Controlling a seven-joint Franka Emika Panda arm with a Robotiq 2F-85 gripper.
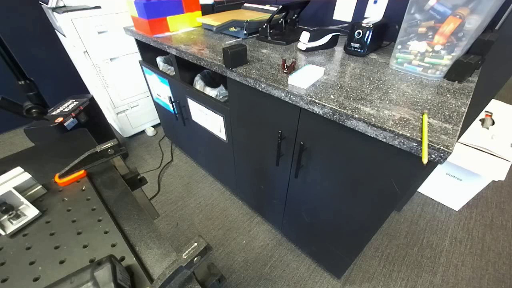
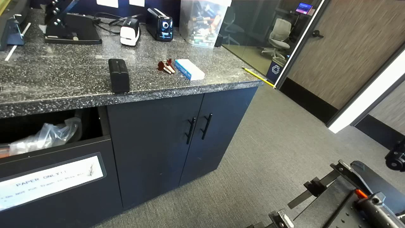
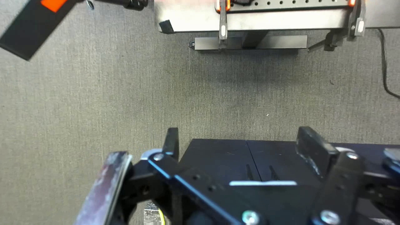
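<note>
My gripper shows only in the wrist view, its black fingers wide apart and nothing between them. It is open, pointing down past the carpet and the dark cabinet doors (image 3: 221, 159). On the speckled counter (image 1: 379, 93) lie a yellow pencil (image 1: 425, 139), its tip jutting over the front edge, a white-and-blue box (image 2: 190, 69), a dark red staple remover (image 2: 166, 66) and an upright black battery (image 2: 119, 76). A sliver of yellow, perhaps the pencil, shows behind the gripper's body at the bottom of the wrist view.
Behind these stand a stapler (image 2: 130, 31), a pencil sharpener (image 2: 159, 25) and a clear bin of batteries (image 1: 434, 41). A perforated bench (image 1: 62, 225) with clamps faces the cabinet across open carpet. A white Unitree box stands on the floor beside the counter's end.
</note>
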